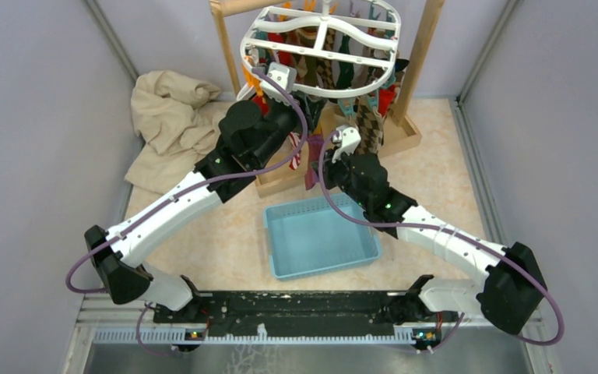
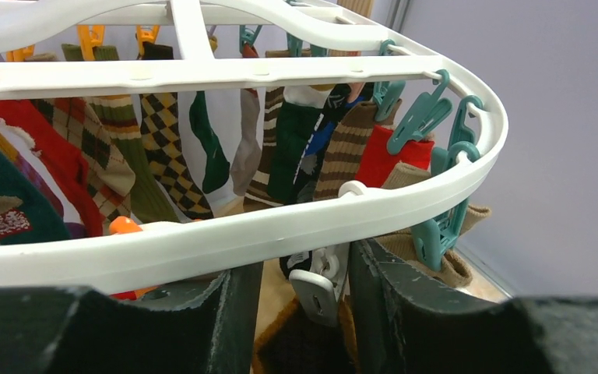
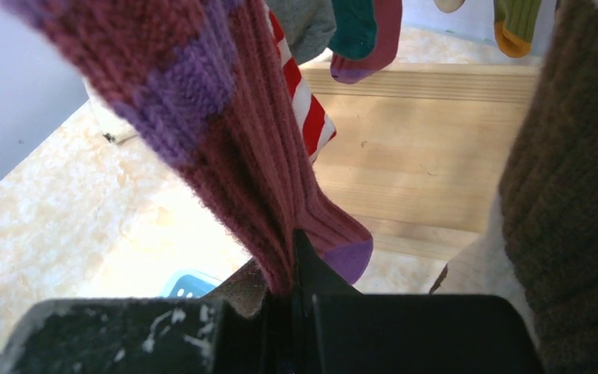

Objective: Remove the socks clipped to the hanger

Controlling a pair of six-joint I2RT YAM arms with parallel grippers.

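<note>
The white hanger (image 1: 319,51) fills the top of the top view, with socks clipped all around it. In the left wrist view my left gripper stands just below the front rim, its fingers apart on either side of a pale grey clip (image 2: 317,296). Bare space shows between that clip and the left finger. A mustard sock (image 2: 302,343) cuff lies under the clip. My right gripper is shut on a maroon and purple sock (image 3: 261,148), which stretches up past the camera; its toe hangs beyond the fingers. The sock's upper end is hidden.
A blue basket (image 1: 323,238), empty, sits on the table below the hanger. Beige cloth (image 1: 175,125) is heaped at the left. The hanger's wooden stand (image 1: 413,62) rises behind. Teal clips (image 2: 420,121) crowd the hanger's right end.
</note>
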